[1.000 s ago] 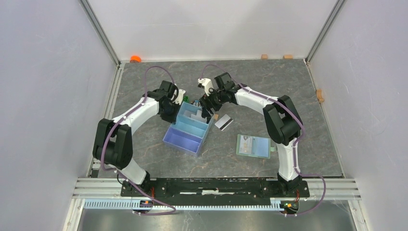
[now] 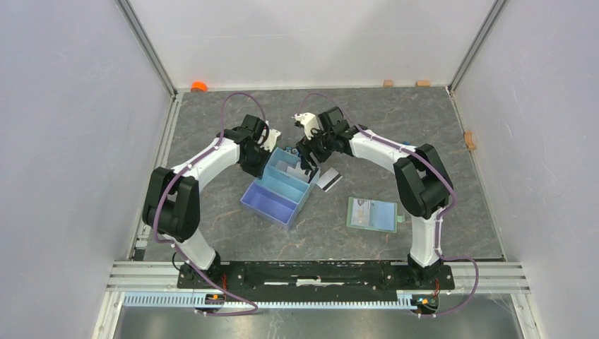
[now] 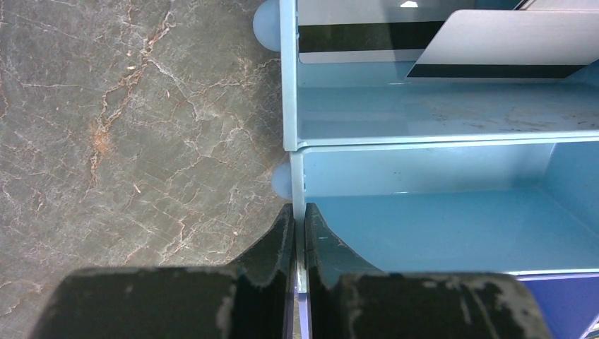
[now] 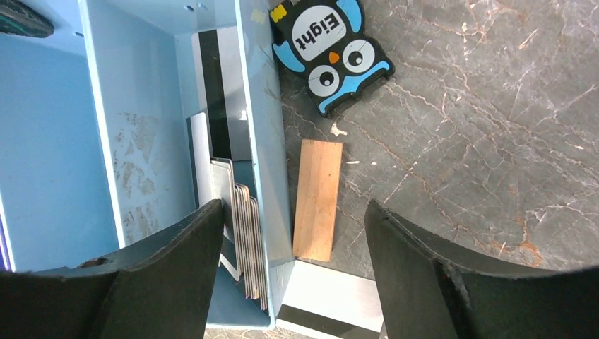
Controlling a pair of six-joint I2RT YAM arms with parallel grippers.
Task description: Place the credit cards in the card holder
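Note:
A three-part box, light blue (image 2: 283,185) with a violet section (image 2: 268,203), stands left of the table's middle. My left gripper is shut on the thin side wall of its middle section. Several white cards (image 4: 244,233) lean in a stack in the farthest section, and a black-striped card (image 4: 229,92) rests along its wall. Over that section's right end, my right gripper is open; one finger reaches over the stack, the other is outside the box. Another striped card (image 2: 329,179) lies on the table to the right of the box.
A wooden block (image 4: 316,201) and an owl-shaped piece (image 4: 332,49) lie close beside the box. A flat green-edged holder (image 2: 385,216) sits at the front right. Most of the table's right side is bare.
My left gripper and the box have shifted slightly right. The right gripper moved a little to the right. The loose card on the table stayed put.

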